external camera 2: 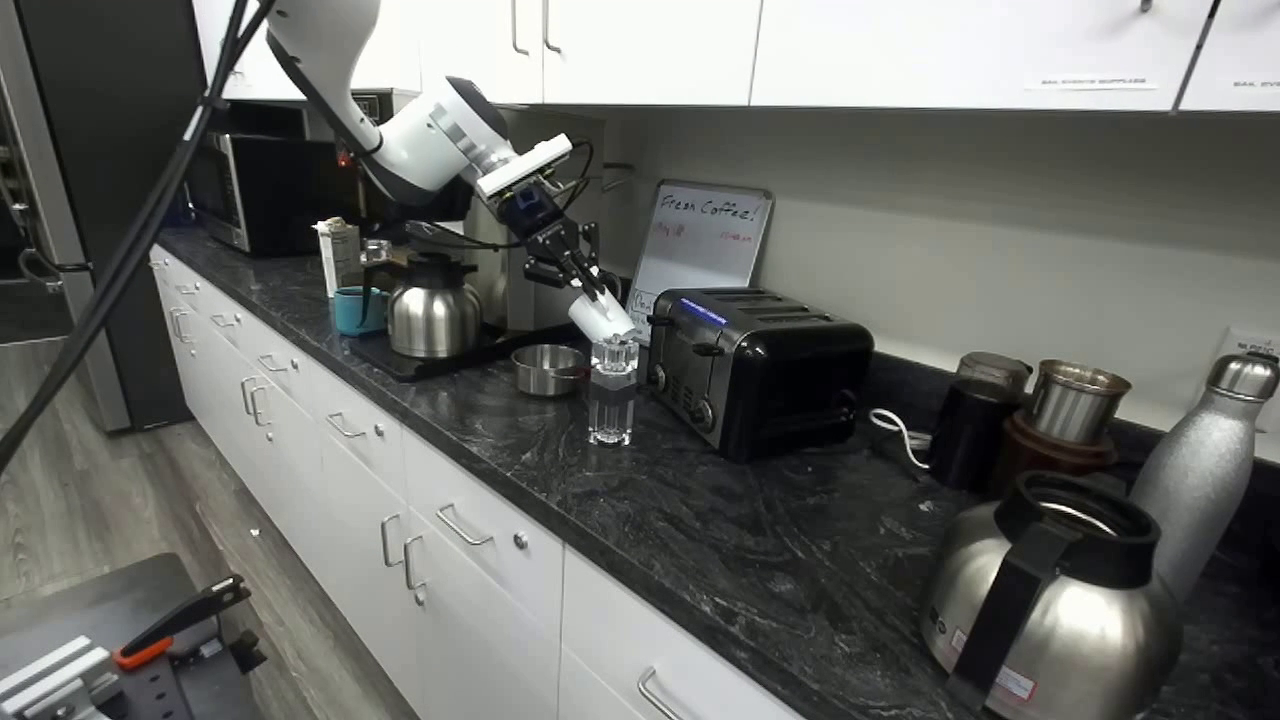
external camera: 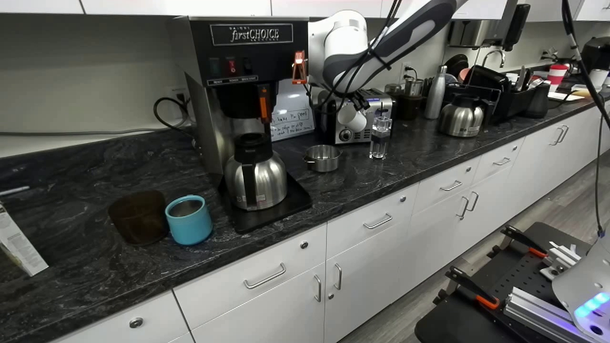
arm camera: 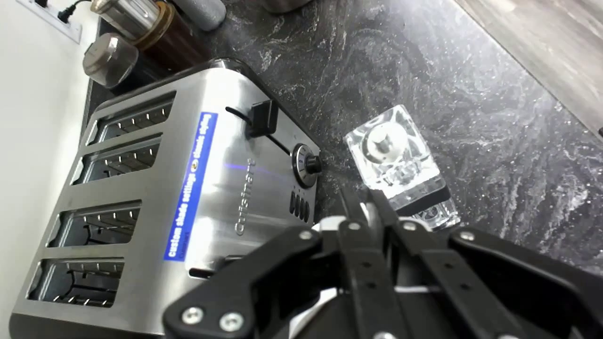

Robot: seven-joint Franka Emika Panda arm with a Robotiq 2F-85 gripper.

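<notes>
A white cup [external camera 2: 602, 316] hangs tilted in the air, with my gripper [external camera 2: 588, 286] shut on it. In exterior view 2 its lower end overlaps the top of a clear, square-sided glass vessel [external camera 2: 612, 396]; whether they touch is hard to tell. From exterior view 1, the cup [external camera: 352, 119] appears in front of the toaster and left of the glass vessel [external camera: 380, 139]. In the wrist view my finger tips [arm camera: 351, 203] lie close together, the glass vessel [arm camera: 390, 148] is beyond them, and the cup is mostly hidden under the fingers.
A steel toaster [external camera 2: 762, 372] stands close beside the glass vessel. A small metal pan [external camera: 323, 158], a coffee maker with a steel carafe [external camera: 257, 180] and a turquoise mug [external camera: 189, 220] are farther left. The counter toward its front edge is clear.
</notes>
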